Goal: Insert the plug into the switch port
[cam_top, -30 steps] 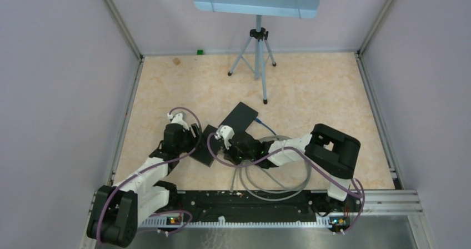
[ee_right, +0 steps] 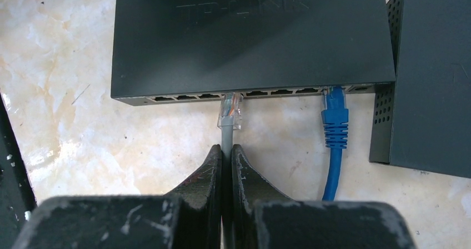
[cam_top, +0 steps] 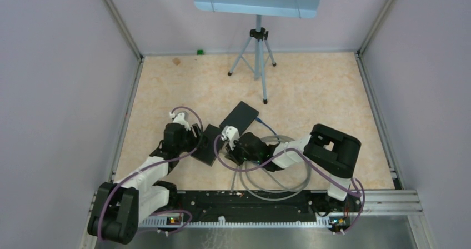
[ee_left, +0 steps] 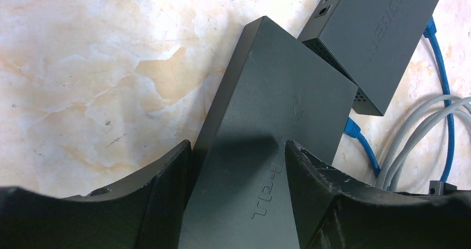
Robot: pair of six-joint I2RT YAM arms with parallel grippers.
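In the right wrist view, the black switch [ee_right: 250,43] has its row of ports facing my right gripper. That gripper is shut on the grey cable [ee_right: 226,138], just behind a clear plug [ee_right: 230,113]. The plug's front end overlaps the port row near its middle, while most of its body shows outside; how deep the tip sits cannot be made out. My left gripper is shut on the switch, one finger along its side and the other over its top.
A blue cable's plug [ee_right: 335,115] sits in a port to the right. Against the switch's corner lies a second black box [cam_top: 240,116]. Loops of grey cable [cam_top: 302,185] lie under the right arm. A tripod stand [cam_top: 259,60] stands at the back.
My right gripper has shifted slightly to the right in the top view. The switch has also moved a touch to the right; the left arm looks almost still.
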